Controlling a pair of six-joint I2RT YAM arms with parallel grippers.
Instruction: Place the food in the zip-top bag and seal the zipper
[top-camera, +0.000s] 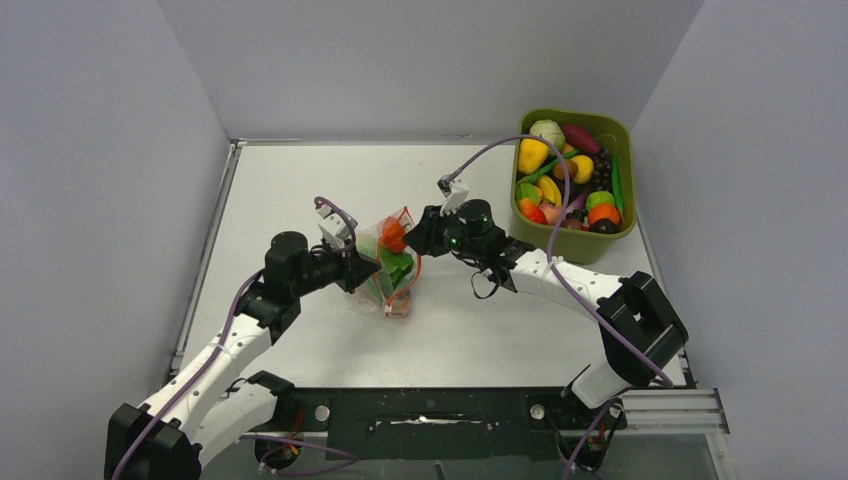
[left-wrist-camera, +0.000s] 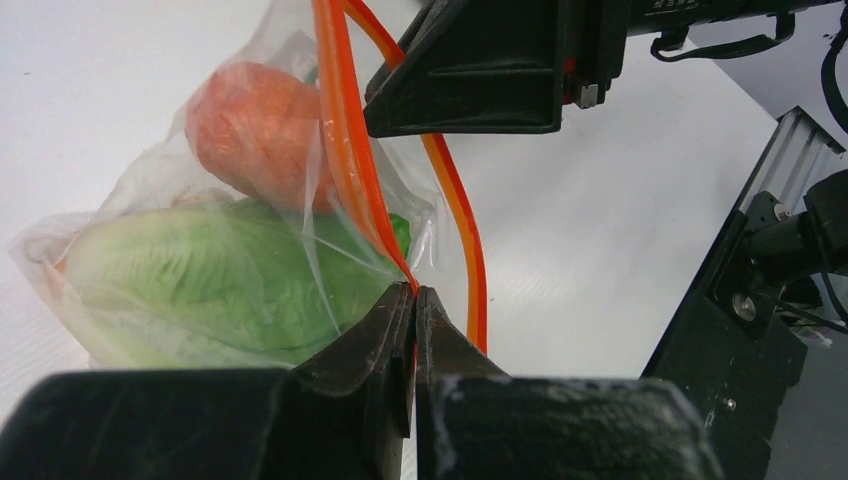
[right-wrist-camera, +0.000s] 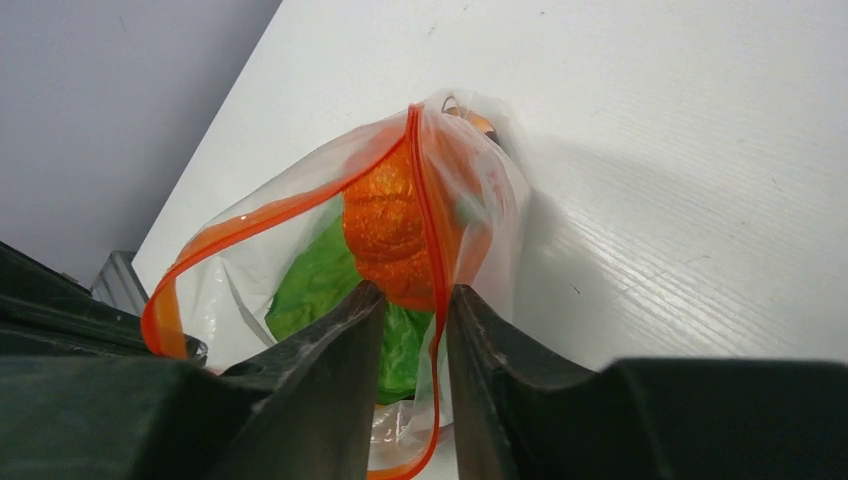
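The clear zip top bag (top-camera: 371, 300) stands upright mid-table, its orange-edged mouth spread apart. A ribbed orange vegetable (right-wrist-camera: 385, 230), a green leafy one (left-wrist-camera: 220, 275) and a brownish piece (top-camera: 397, 303) are inside. My left gripper is shut with one orange rim (left-wrist-camera: 350, 150) of the mouth pinched at its fingertips. My right gripper stands part open at the other side of the mouth. An orange strip (right-wrist-camera: 432, 220) passes through the gap between its fingers, close to the right finger (right-wrist-camera: 470, 325), not clamped.
A green bin (top-camera: 625, 235) full of assorted fruit and vegetables stands at the back right, behind the right arm. White table (top-camera: 480, 345) is clear in front of the bag and behind it.
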